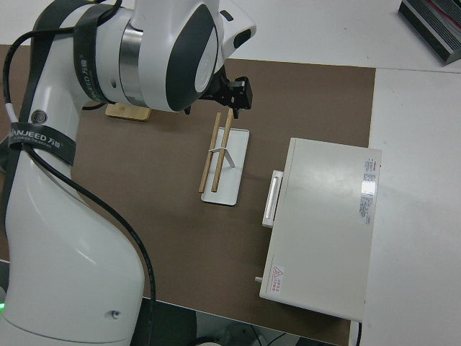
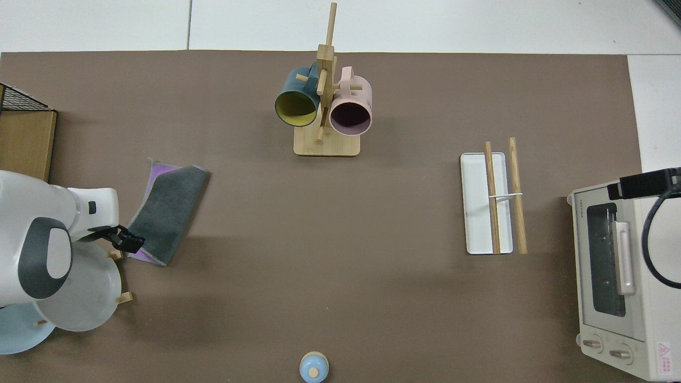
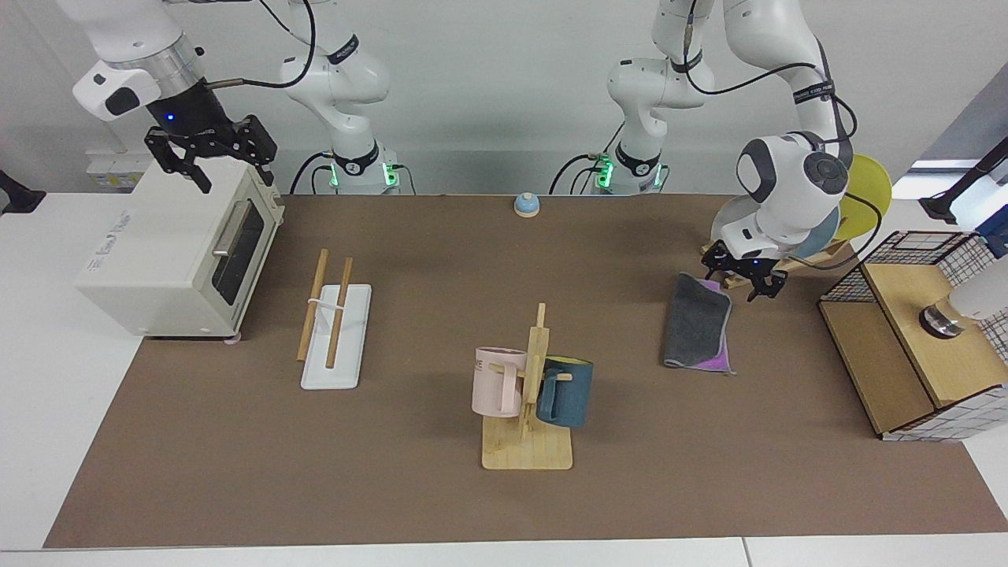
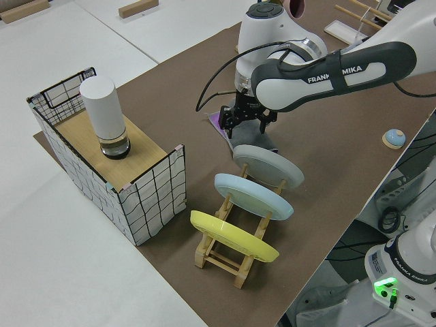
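Observation:
My left gripper (image 2: 131, 239) hangs at the grey-and-purple folded cloth (image 2: 167, 210), beside the plate rack with grey (image 2: 76, 287), pale blue (image 4: 252, 196) and yellow (image 4: 231, 235) plates; whether its fingers are open I cannot tell. My right gripper (image 3: 213, 151) is raised over the white toaster oven (image 3: 161, 255); whether it is open or shut is unclear. A wooden mug tree (image 2: 325, 143) holds a blue mug (image 2: 293, 96) and a pink mug (image 2: 354, 115).
A white holder with two wooden sticks (image 2: 475, 198) stands left of the oven in the top view. A small blue object (image 2: 314, 368) lies near the edge. A wire-sided wooden box (image 2: 25, 140) stands at the side. The middle is clear.

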